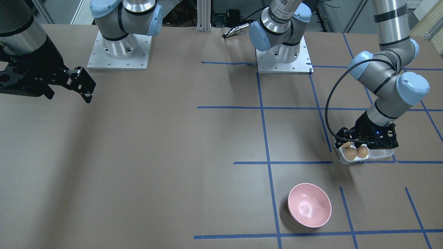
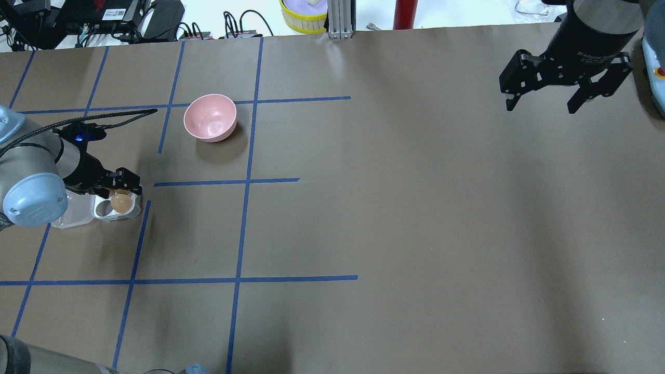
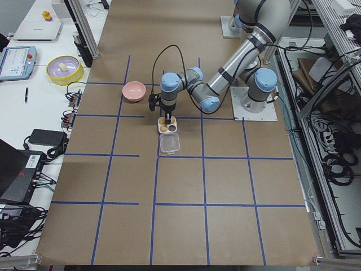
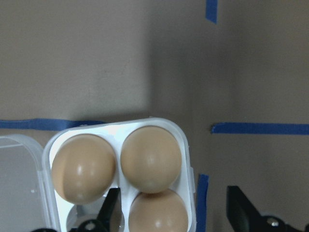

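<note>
A white egg carton (image 2: 106, 212) with three brown eggs (image 4: 150, 158) and one empty cup lies on the taped table, its clear lid (image 3: 169, 144) folded open beside it. My gripper is open directly over the carton, its fingers low around the egg (image 4: 158, 215) next to the empty cup, one above that cup, the other outside the carton's edge. Whether they touch anything I cannot tell. A pink bowl (image 1: 309, 204) stands apart from the carton.
Other robot arms stand around the table, one black gripper (image 2: 564, 75) hanging over the plain area (image 1: 145, 166). The table between carton and bowl is clear. Cables and equipment line the edges.
</note>
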